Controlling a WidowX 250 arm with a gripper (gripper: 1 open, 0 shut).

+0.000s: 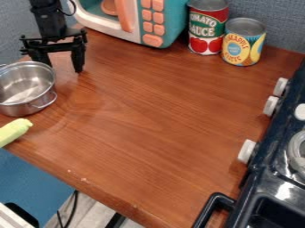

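My black gripper [57,61] hangs at the upper left, its fingers spread apart with nothing visible between them, just behind a steel pot [27,87] on the wooden table [161,134]. A pale yellow corn cob [13,132] lies at the table's left edge, in front of the pot.
A teal toy microwave [161,27], a tomato sauce can [206,31] and a yellow-labelled can [243,46] stand at the back. A black toy stove [274,187] with white knobs fills the right side. The table's middle is clear.
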